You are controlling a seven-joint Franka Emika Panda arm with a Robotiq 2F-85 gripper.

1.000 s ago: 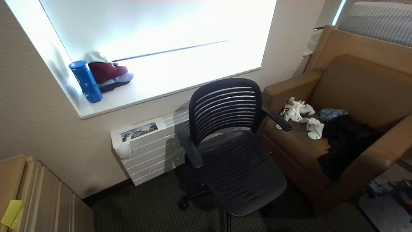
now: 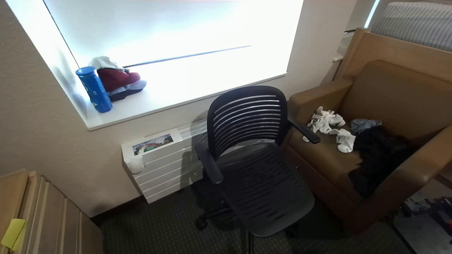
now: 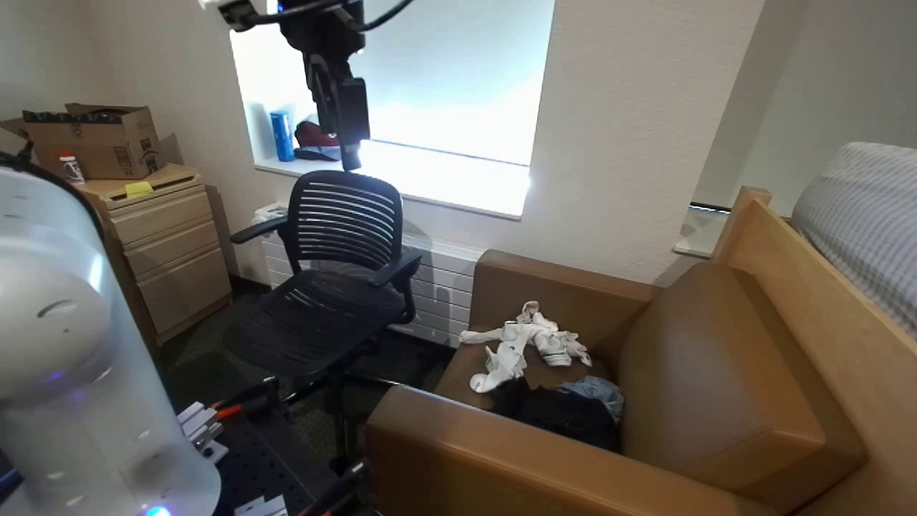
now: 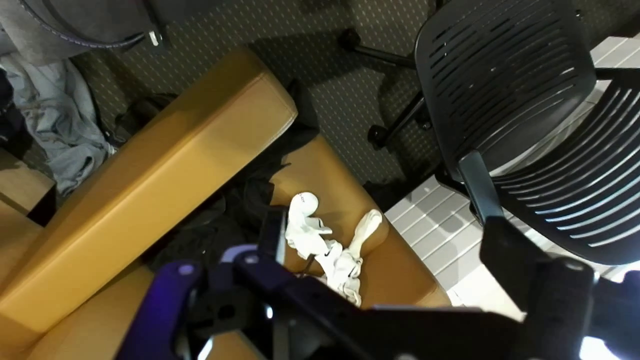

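Note:
In the wrist view my gripper is open, its two dark fingers wide apart with nothing held between them. Exterior view 2 shows the gripper [image 3: 349, 159] hanging high, in front of the window and over the chair's backrest. White socks [image 4: 342, 270] lie in a loose pile on the brown armchair seat, well below the fingers; the same socks [image 2: 324, 122] show in exterior view 1. Beside them are black clothing [image 2: 383, 148] and a grey-blue cloth [image 2: 365, 124]. The gripper is out of sight in exterior view 1.
A black office chair [image 2: 254, 169] stands beside the armchair [image 2: 387, 95]. On the windowsill [image 2: 169, 97] are a blue can [image 2: 95, 91] and caps [image 2: 116, 79]. A wooden drawer unit [image 3: 172, 245] carries a cardboard box [image 3: 94, 146]. Much of the sill is bare.

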